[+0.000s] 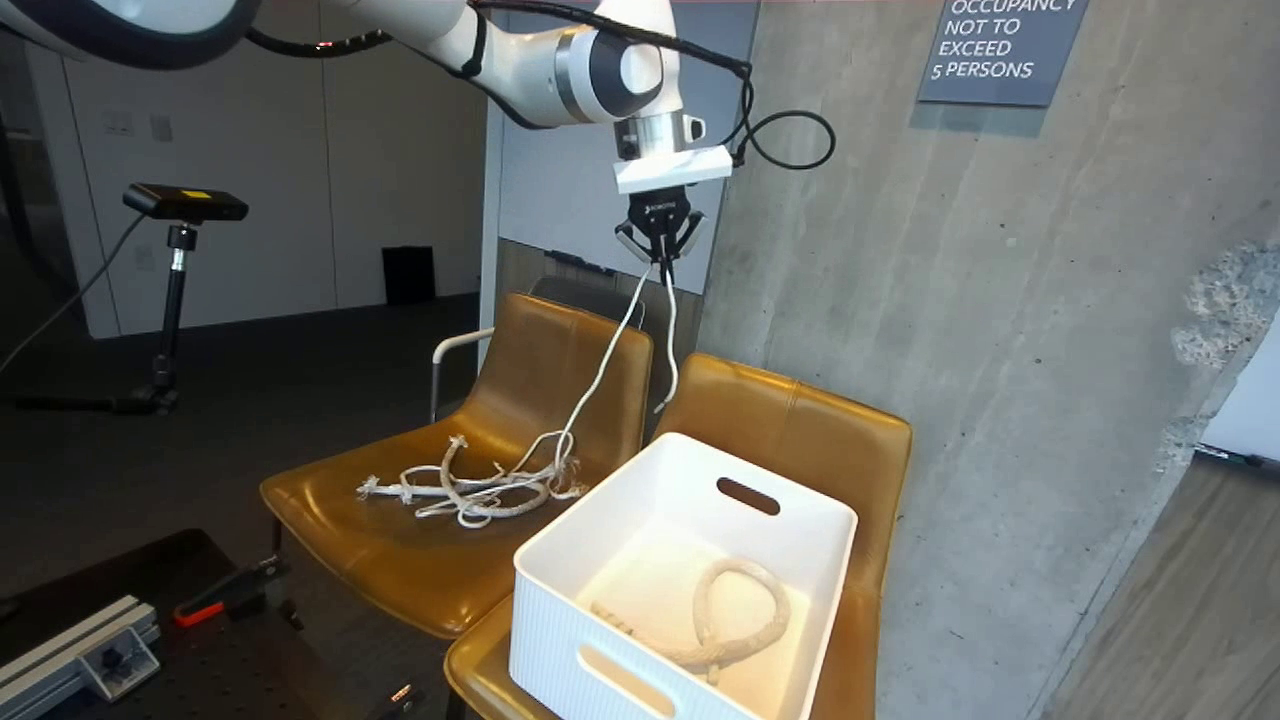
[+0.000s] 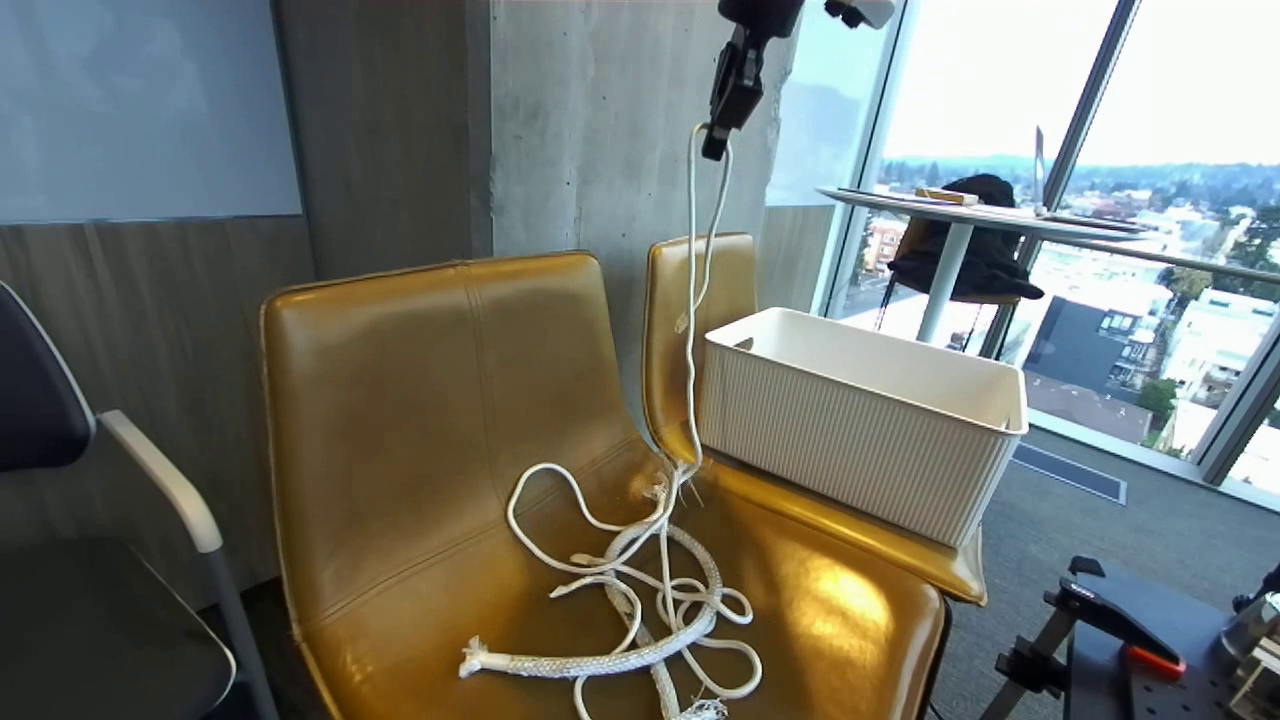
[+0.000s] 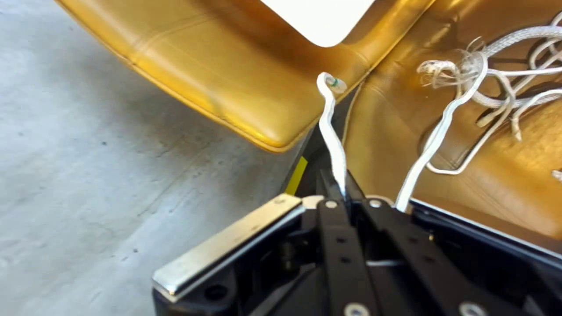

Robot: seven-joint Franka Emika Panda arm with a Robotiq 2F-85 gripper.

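Note:
High above the gap between the two chairs, my gripper (image 1: pixel 667 266) is shut on a thin white rope (image 1: pixel 608 356). In exterior view 2 one strand of that rope (image 2: pixel 692 300) runs from the fingertips down into the pile on the left chair, while a shorter free end hangs beside it. The pile of ropes (image 2: pixel 648 654) mixes thin cord with a thicker braided piece that has frayed ends. A white bin (image 1: pixel 684 456) stands on the other chair, with a thick beige rope (image 1: pixel 768 624) inside. The wrist view shows the rope (image 3: pixel 332 139) coming out between my fingers.
Tan chairs (image 1: pixel 360 516) stand side by side before a concrete wall (image 1: pixel 1020 360). A camera on a stand (image 1: pixel 180 204) is at the left. Clamps and a metal rail (image 1: pixel 84 660) lie at the lower left.

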